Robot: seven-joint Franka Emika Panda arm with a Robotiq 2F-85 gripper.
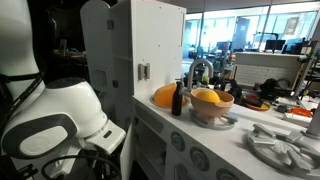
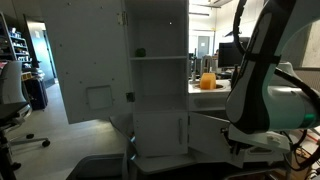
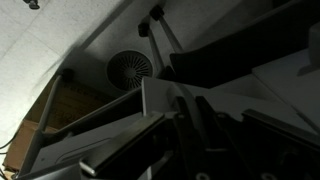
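In the wrist view my gripper is at the edge of a pale, flat panel (image 3: 158, 93). Its fingers look shut on that edge, though dark shadow hides much of the contact. From the second exterior view, the gripper (image 2: 234, 146) hangs low beside a white panel (image 2: 207, 135) that stands out from the cabinet. The white arm (image 1: 55, 125) fills the lower left of the first exterior view and hides the fingers there.
A counter holds a dark bottle (image 1: 177, 101), a light brown bowl (image 1: 207, 103) with a yellow-orange fruit in it and a faucet (image 1: 203, 70). Knobs line its front (image 1: 178, 141). A tall white cabinet (image 1: 158, 45) stands behind. Open floor (image 2: 65, 138) lies left in the second exterior view.
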